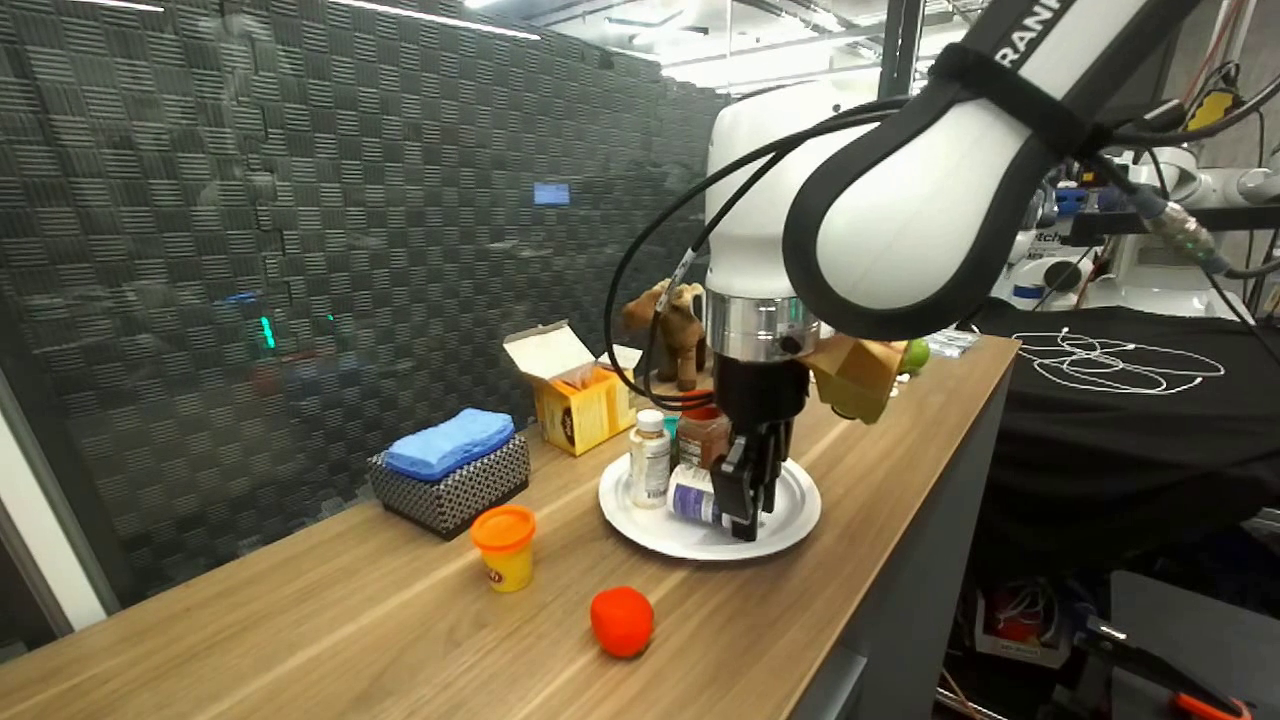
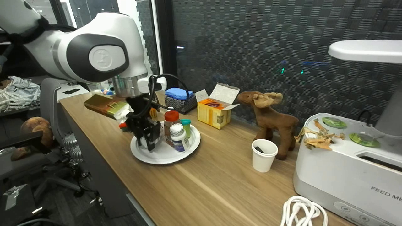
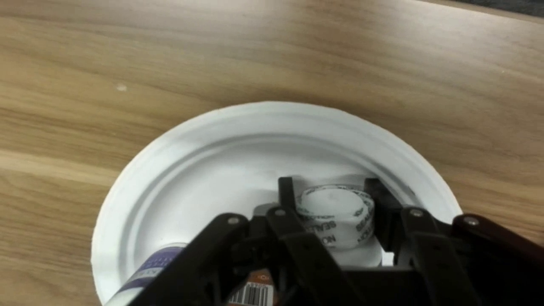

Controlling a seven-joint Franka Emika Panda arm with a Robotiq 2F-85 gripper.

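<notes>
On the white plate (image 1: 768, 546) lies a white bottle (image 1: 692, 496) with a purple band. My gripper (image 1: 746, 518) is low over the plate at that bottle's right end. In the wrist view, my gripper is shut on a white cap (image 3: 334, 204) with printed sealing text around it. A second white bottle (image 1: 649, 462) stands upright on the plate, beside a red-capped brown jar (image 2: 171, 124) and a green-lidded container (image 2: 186, 128). Part of a purple-banded bottle (image 3: 155, 265) shows at the wrist view's lower left. My fingers hide much of the held bottle.
An orange-lidded yellow tub (image 1: 504, 552) and a red ball-like object (image 1: 621, 622) stand in front of the plate. Behind are an open yellow box (image 2: 214, 115) and a toy moose (image 2: 267, 116). A paper cup (image 2: 263, 156) stands beside the moose. Bare table surrounds the plate.
</notes>
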